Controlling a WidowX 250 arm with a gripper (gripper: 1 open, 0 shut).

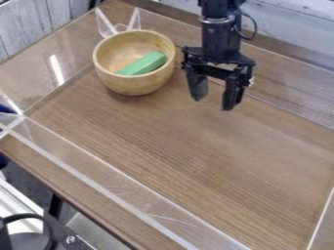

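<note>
My black gripper (217,83) is at the upper middle, just right of a beige bowl (117,83), with its two fingers spread apart and pointing down. I see nothing clearly held between them. A green block (141,65) lies inside the bowl. Small light shapes behind the gripper are partly hidden and too small to identify.
A white pointed object (117,21) stands behind the bowl. The wooden table (196,176) is clear across the middle and front. Dark cables and parts sit at the lower left edge.
</note>
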